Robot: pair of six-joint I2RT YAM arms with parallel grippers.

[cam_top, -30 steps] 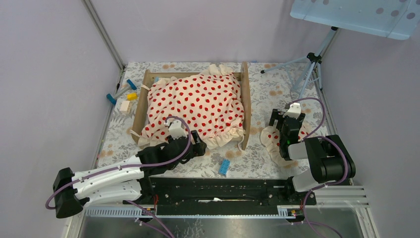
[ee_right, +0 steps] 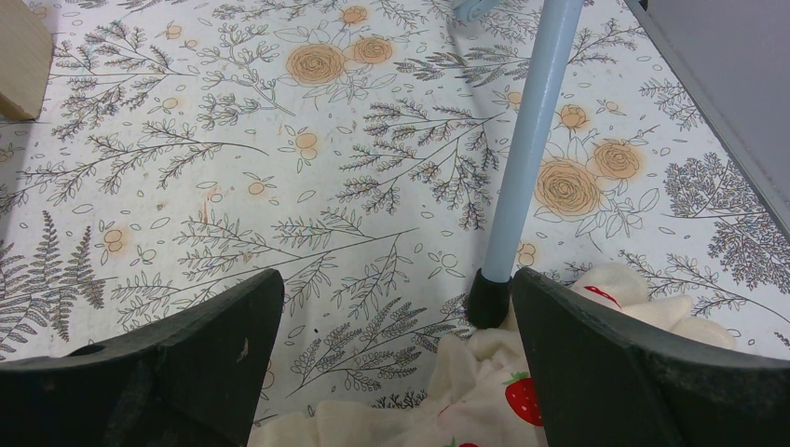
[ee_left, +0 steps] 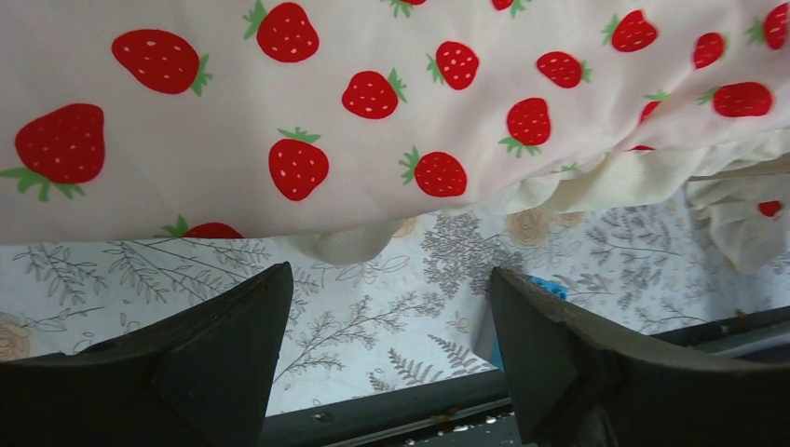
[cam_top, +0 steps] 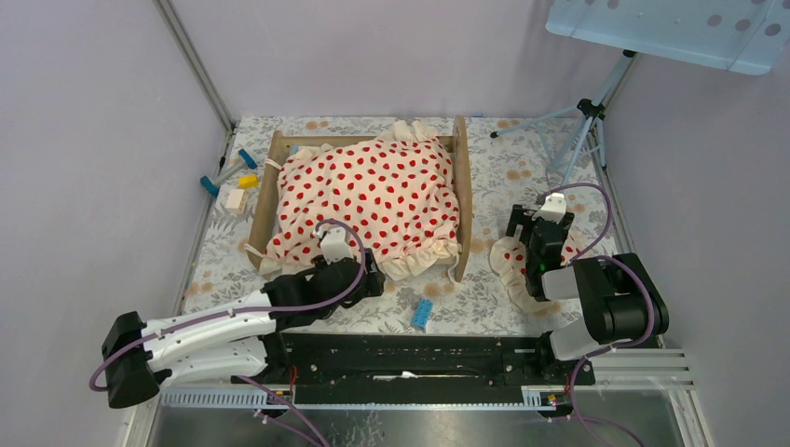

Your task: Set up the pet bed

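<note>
A strawberry-print cushion with ruffled edges (cam_top: 363, 196) lies over the wooden bed frame (cam_top: 462, 186), its front ruffle reaching past the frame. My left gripper hangs at that front edge, open and empty, above the patterned table. My right gripper is open to the right of the frame, above a smaller, rumpled strawberry-print ruffled piece (cam_top: 510, 275); in the right wrist view nothing is between its fingers.
A blue brick (cam_top: 421, 313) lies near the front edge. Blue-ended bars, a yellow block (cam_top: 248, 181) and a pale block (cam_top: 236, 202) lie at the left. A light-blue tripod (ee_right: 522, 177) stands at the back right, one foot beside the small fabric piece.
My left arm and gripper have shifted very slightly; the right arm and the fabrics look unchanged.
</note>
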